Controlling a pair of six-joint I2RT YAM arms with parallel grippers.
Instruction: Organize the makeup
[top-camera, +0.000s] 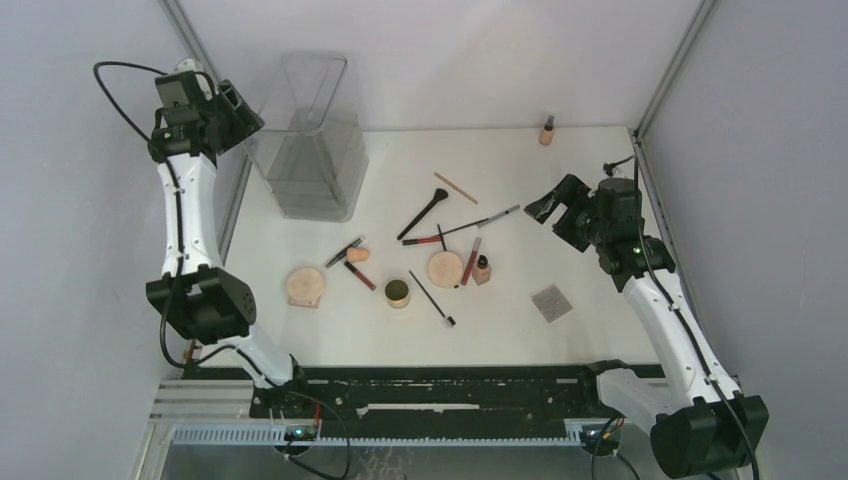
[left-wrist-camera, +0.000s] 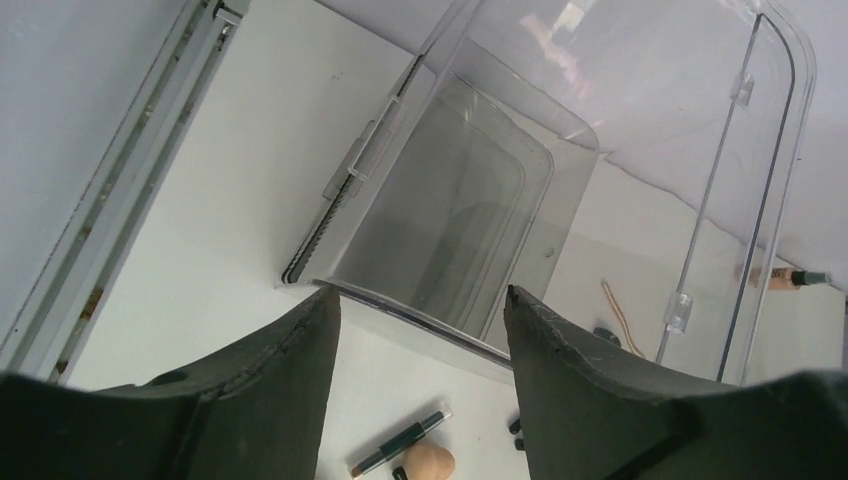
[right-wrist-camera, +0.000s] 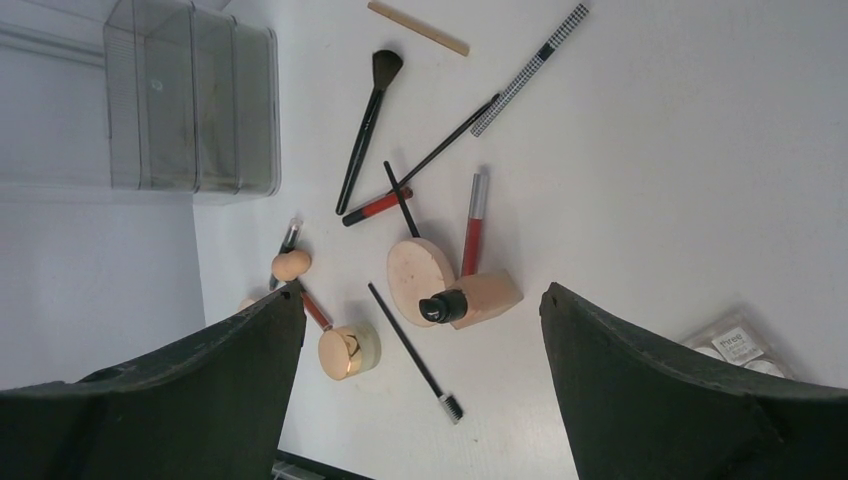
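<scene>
A clear acrylic organizer (top-camera: 318, 175) stands at the back left, its raised lid visible in the left wrist view. My left gripper hangs over its left side, fingers apart, nothing seen between them. My right gripper (top-camera: 555, 210) is open above the right of the table, empty. Loose makeup lies mid-table: a black brush (top-camera: 422, 213), a compact (top-camera: 445, 268), a foundation bottle (right-wrist-camera: 485, 298), red lip products (right-wrist-camera: 474, 240), a jar (top-camera: 397, 293), pencils, and a sponge (top-camera: 357, 255) beside a dark pen. Another compact (top-camera: 305, 283) lies front left.
A foundation bottle (top-camera: 546, 133) stands at the back right. A grey square palette (top-camera: 551, 303) lies front right. Walls and rails (top-camera: 662, 82) bound the white table (top-camera: 600, 320). The right-hand middle of the table is mostly clear.
</scene>
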